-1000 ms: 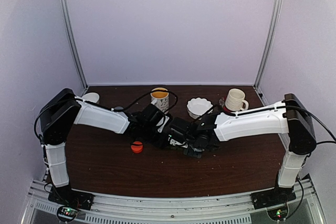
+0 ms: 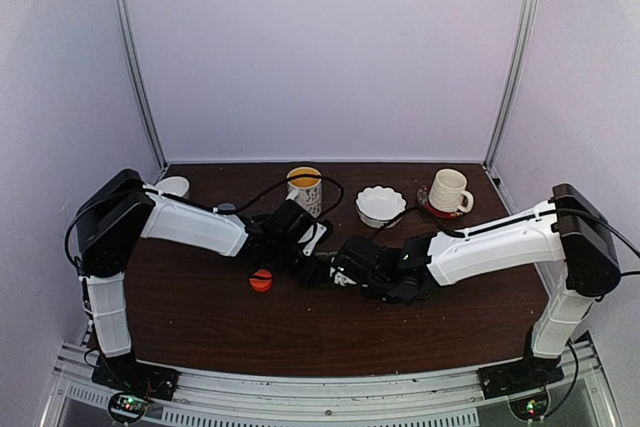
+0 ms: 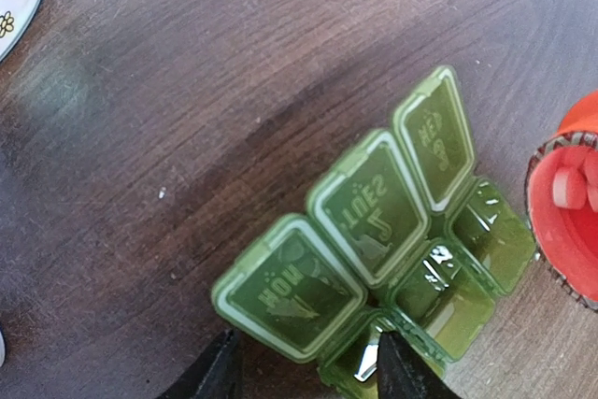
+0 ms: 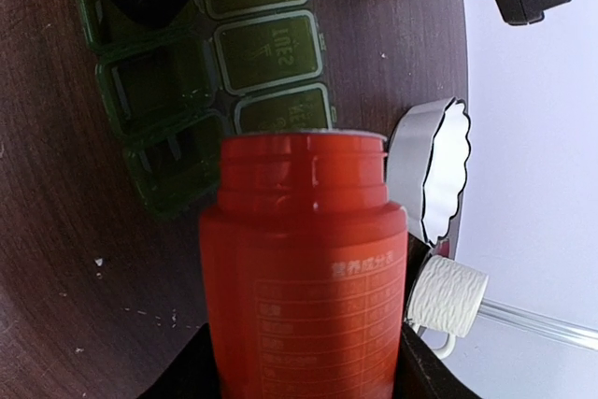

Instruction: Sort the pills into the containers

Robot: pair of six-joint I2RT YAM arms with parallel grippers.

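A green pill organizer (image 3: 374, 217) lies on the table with its MON, TUES and WED lids raised; no pill shows in the three open compartments, though part of MON is hidden. Over its MON end is my left gripper, fingers apart and nothing between them, one finger (image 3: 400, 371) covering part of that compartment. My right gripper is shut on a red bottle (image 4: 304, 259). From the left wrist view, the bottle's open mouth (image 3: 570, 217) is tilted near the WED compartment, with reddish pieces inside. An orange-red cap (image 2: 261, 281) rests left of the grippers.
Behind the arms stand a patterned mug (image 2: 304, 192), a white fluted bowl (image 2: 380, 206) and a white mug on a red saucer. A white container (image 2: 174, 187) is at the back left. The front of the table (image 2: 330, 337) is clear.
The right arm has shifted rightward and slightly down in the top view, its gripper turning along with it. My left arm has barely moved. The cap and dishes stay where they were.
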